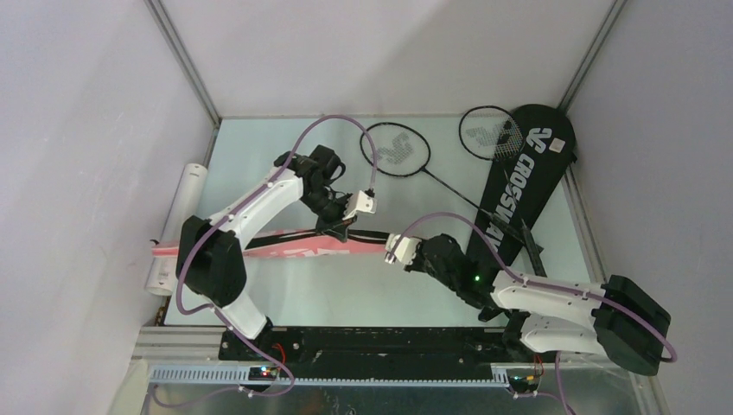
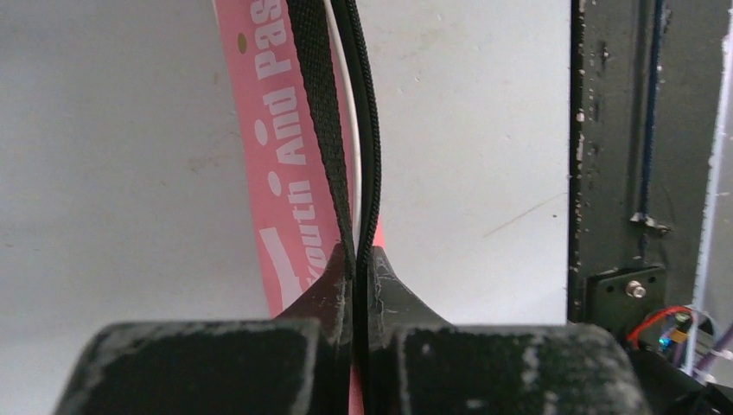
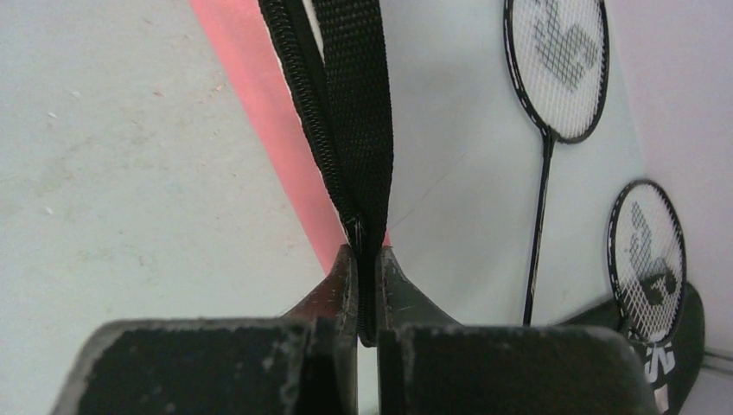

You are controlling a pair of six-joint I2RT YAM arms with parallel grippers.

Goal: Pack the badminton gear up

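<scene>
A long pink bag (image 1: 307, 245) with black edging lies stretched across the table, narrow and roughly straight. In the left wrist view its black zip edge (image 2: 370, 156) and strap run into my left gripper, which is shut on them. My right gripper is shut on the bag's black strap (image 3: 359, 112) near its right end; a short dark tip sticks out below the fingers. One badminton racket (image 1: 447, 185) lies at centre right. Another racket (image 1: 510, 143) rests over the black CROSSWAY cover (image 1: 546, 169), at the table's right side.
A white roll (image 1: 186, 203) lies along the left edge. Walls close in the left, back and right sides. Bare table shows in front of the pink bag and at the back left.
</scene>
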